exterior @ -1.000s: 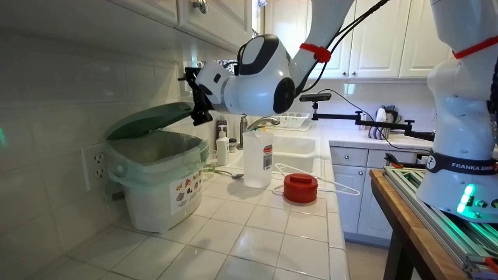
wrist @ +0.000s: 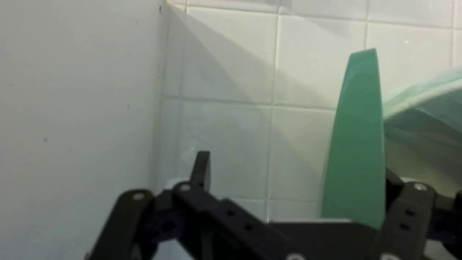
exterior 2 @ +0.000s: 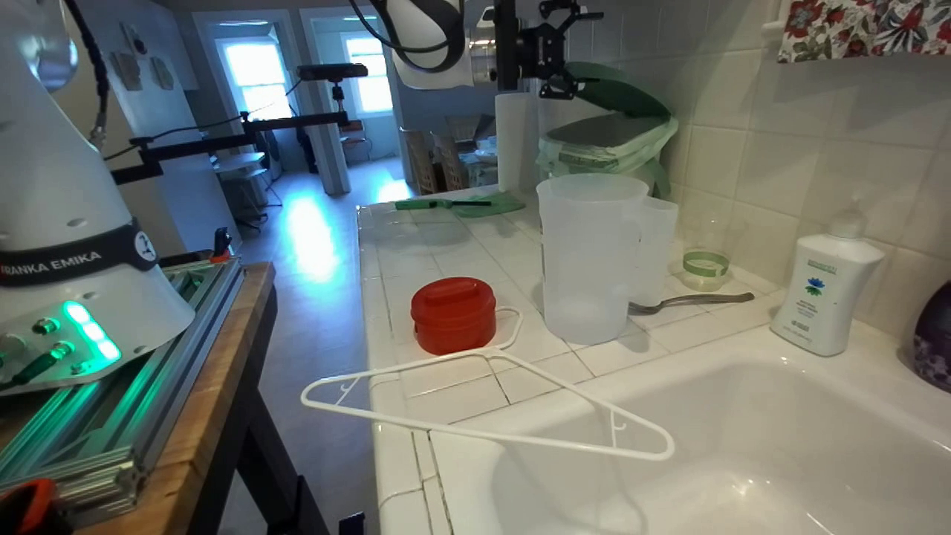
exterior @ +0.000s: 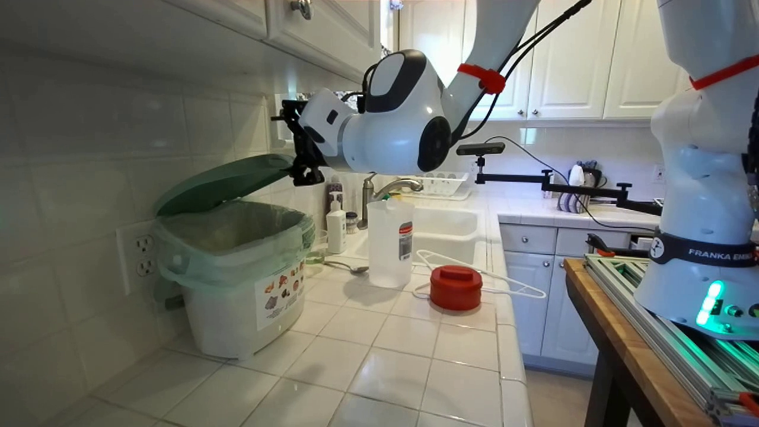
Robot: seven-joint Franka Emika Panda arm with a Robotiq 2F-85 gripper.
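Note:
A pale bin with a thin green liner stands against the tiled wall. Its dark green lid is tilted up, hinged side toward the wall. My gripper is at the lid's raised free end, above the counter. In the wrist view the gripper is open, and the lid reaches into the gap from above, close beside the right finger. The left finger is well clear of it. Whether the right finger touches the lid cannot be told. The second exterior view shows the same gripper by the lid.
Nearer the sink stand a translucent pitcher, a red lidded container, a white hanger and a soap bottle. An upper cabinet hangs above the arm. The front counter tiles are bare.
My gripper's lower finger end sits slightly higher than a second ago. The lid stays raised; the view of the kitchen has shifted a little.

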